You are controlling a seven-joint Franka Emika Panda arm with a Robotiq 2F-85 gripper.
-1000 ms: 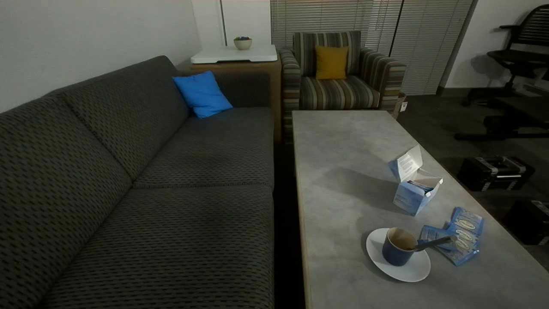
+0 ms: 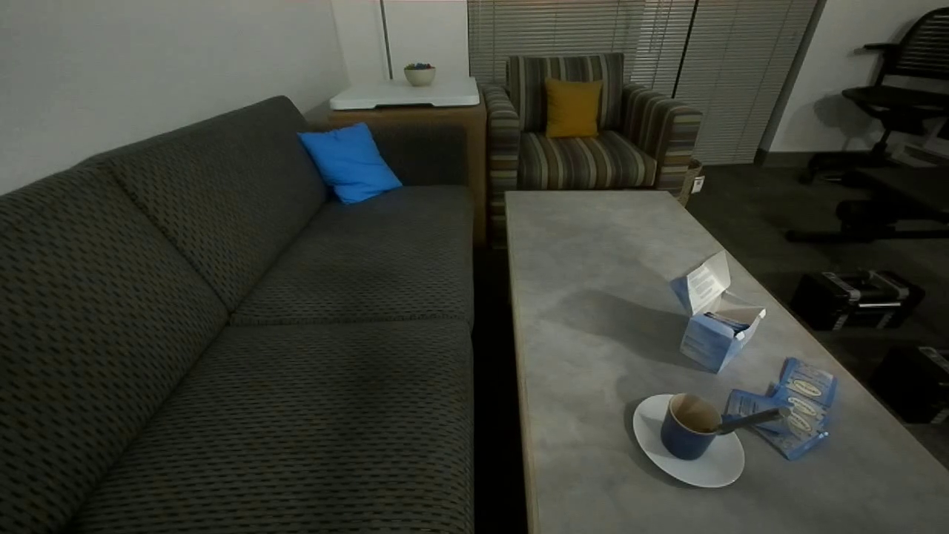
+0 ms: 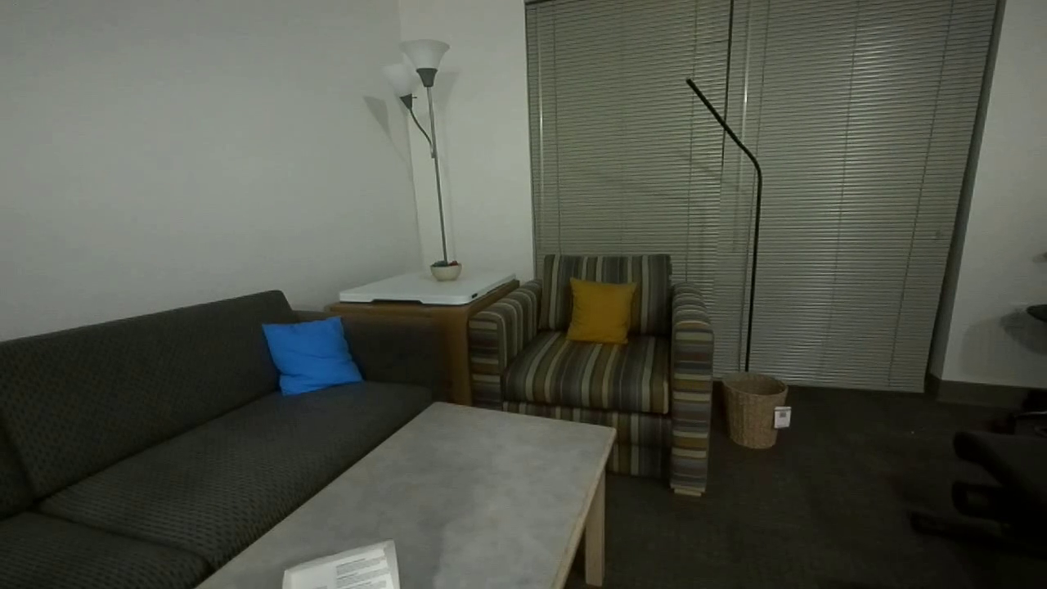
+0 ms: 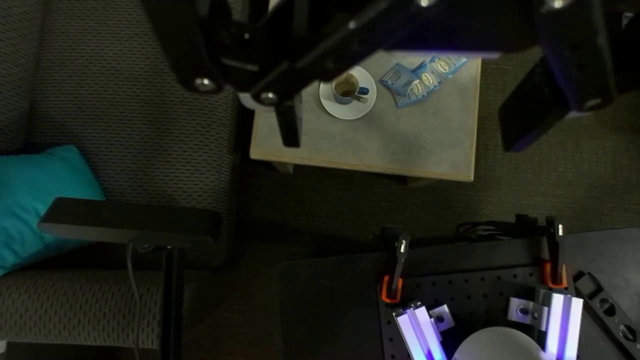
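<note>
A blue cup stands upright on a white saucer, with a dark handle-like piece sticking out to its right. Just beyond it several blue packets lie flat on the grey table. Farther back on the table, a blue-and-white box has its lid raised. In the wrist view my gripper is open, its dark fingers wide apart and nothing between them. The cup and packets appear far below it. Neither exterior view shows the gripper.
A patterned sofa runs along the table's left side, with a blue pillow on it. Behind the table is a striped armchair bearing a yellow pillow. The far-left part of the tabletop is bare.
</note>
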